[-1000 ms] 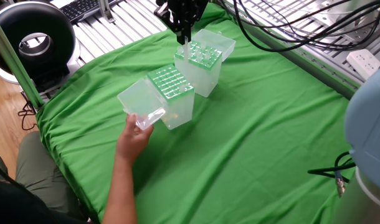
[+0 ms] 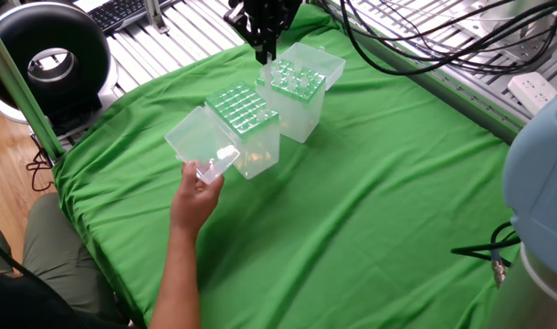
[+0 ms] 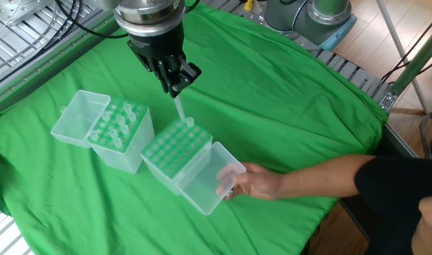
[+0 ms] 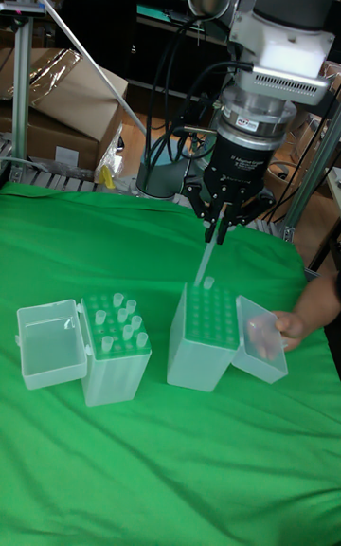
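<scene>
My gripper [image 3: 175,93] is shut on a slim translucent tube [image 3: 180,110], which hangs down at a slight slant. In exterior view 3 the tube [image 4: 203,261] reaches down near the back edge of a clear box with a green perforated rack [image 4: 211,316]. That rack holds one standing tube [image 3: 190,122] by its edge; its other holes look empty. Whether the held tube touches the rack, I cannot tell. A second clear box [image 3: 133,157] stands alongside, its green rack holding several upright tubes [image 4: 130,309]. Both lids are open.
A person's hand [image 3: 255,182] grips the open lid [image 3: 207,185] of the sparser box. The other box's lid [image 4: 52,345] sticks out sideways. Wrinkled green cloth [image 2: 352,219] covers the table, with wide clear room. Black cables [image 2: 425,55] run along one edge.
In exterior view 1 the hand-held box and its lid have shifted left and slightly up. My gripper, with its tube, has moved slightly left. The other box has stayed put.
</scene>
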